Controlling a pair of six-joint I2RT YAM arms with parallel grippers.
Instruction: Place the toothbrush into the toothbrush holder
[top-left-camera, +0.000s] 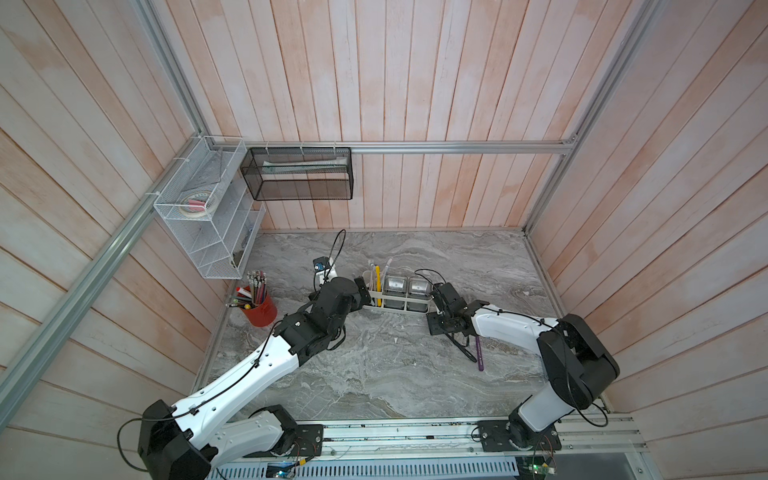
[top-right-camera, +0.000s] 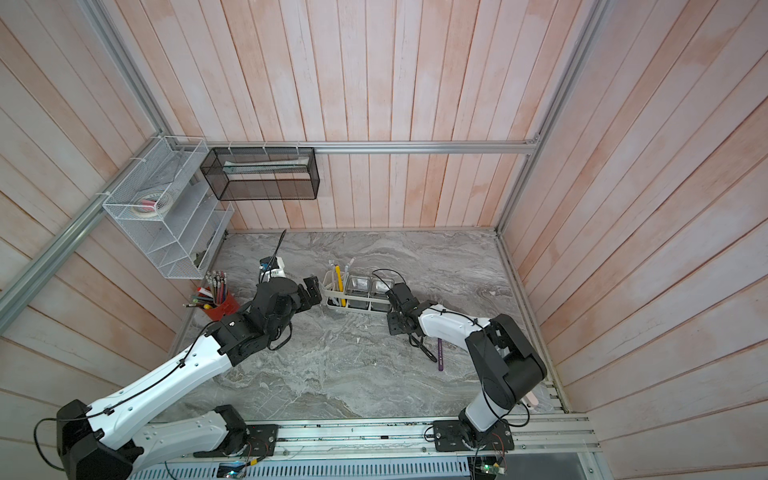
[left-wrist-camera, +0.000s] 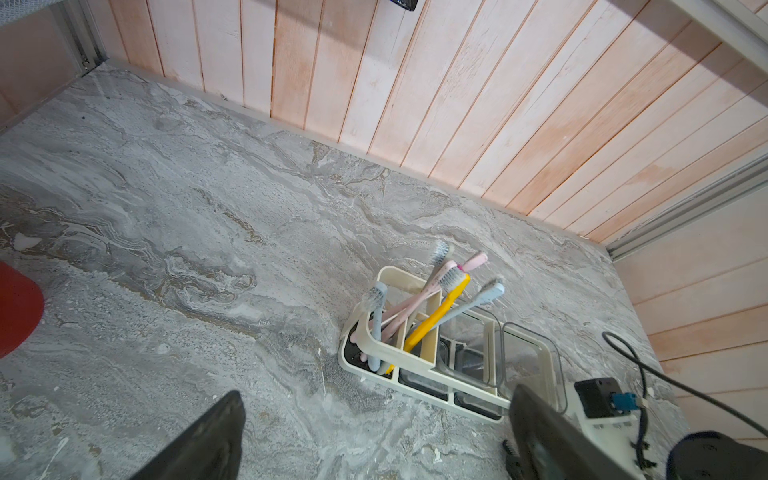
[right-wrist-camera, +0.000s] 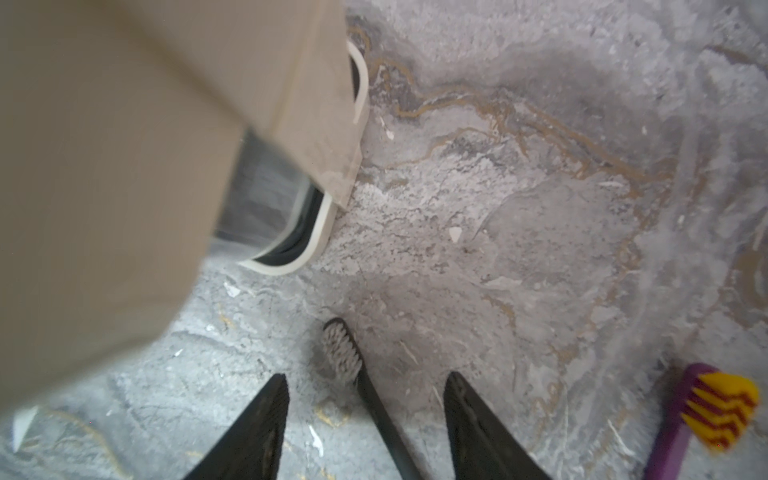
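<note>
The cream toothbrush holder (left-wrist-camera: 424, 364) stands mid-table, its left compartments holding several brushes, a yellow toothbrush (left-wrist-camera: 432, 320) among them. A black toothbrush (right-wrist-camera: 376, 408) lies flat just in front of its right end, and a purple toothbrush (right-wrist-camera: 672, 432) with yellow bristles lies to its right. My right gripper hangs over the black brush, fingers apart on either side of it, holding nothing. My left gripper is open and empty, raised at the holder's left in the top views, with blurred fingers in its wrist view.
A red cup (top-left-camera: 260, 312) full of pens stands at the left. White wire shelves (top-left-camera: 200, 208) and a black mesh basket (top-left-camera: 296, 184) hang on the walls. The front middle and back of the table are clear.
</note>
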